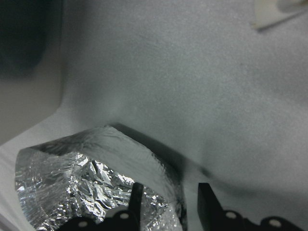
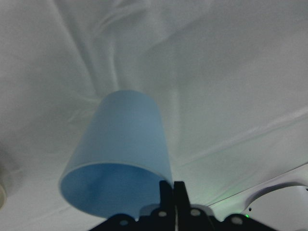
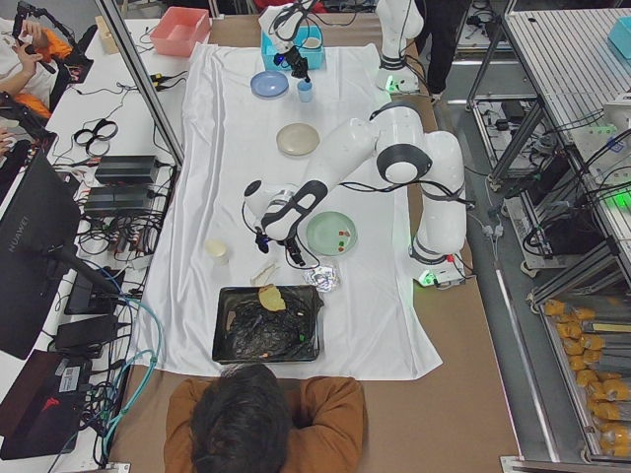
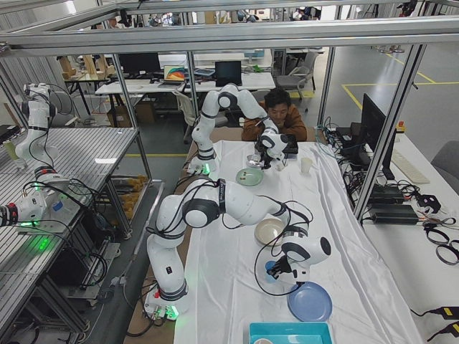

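Note:
In the left wrist view, a crumpled foil container [image 1: 91,178] lies under my left gripper, which is open with its fingertips at the container's edge. In the camera left view this gripper [image 3: 291,251] is between the green plate [image 3: 320,236] and the cream cup. My right gripper is shut at the rim of a light blue cup [image 2: 120,134], its fingers close together; the rim appears pinched between them. The cup [image 3: 305,92] is beside the blue plate [image 3: 268,85] at the far end of the cloth.
A black-lined tray [image 3: 266,350] with a yellow piece, a cream cup [image 3: 217,251], a beige plate [image 3: 298,139] and a turquoise bin [image 4: 290,329] share the white cloth. A person sits at the near end. The cloth's left side is mostly clear.

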